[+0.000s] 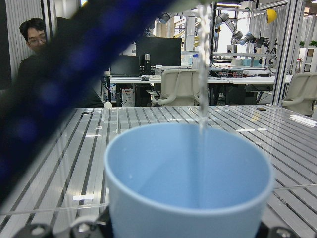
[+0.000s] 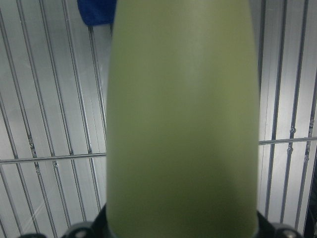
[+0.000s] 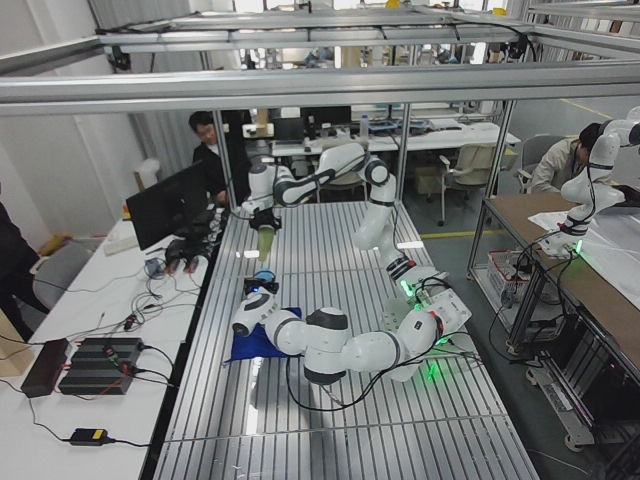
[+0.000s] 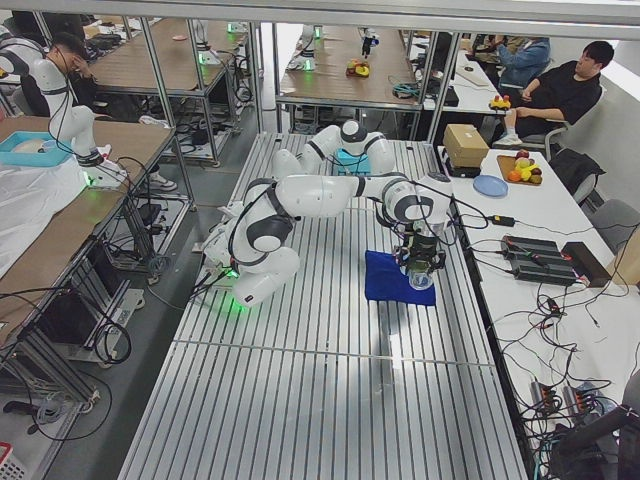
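Note:
A light blue cup point(image 1: 193, 208) point(image 3: 264, 273) is held upright in my left gripper point(image 3: 260, 284), whose fingers show at its sides in the left wrist view. My right gripper point(image 3: 263, 218) is shut on a pale green container point(image 2: 183, 119) point(image 3: 266, 240), tilted above the cup. A thin clear stream point(image 1: 203, 74) runs down into the cup in the left wrist view. A blue cloth point(image 4: 395, 290) lies on the slatted table point(image 4: 300, 400) beneath the grippers.
The near part of the slatted table is clear. A side desk point(image 3: 120, 420) holds a monitor point(image 3: 168, 207), black boxes point(image 3: 103, 365) and cables. A person point(image 3: 208, 165) is beside the table's far end.

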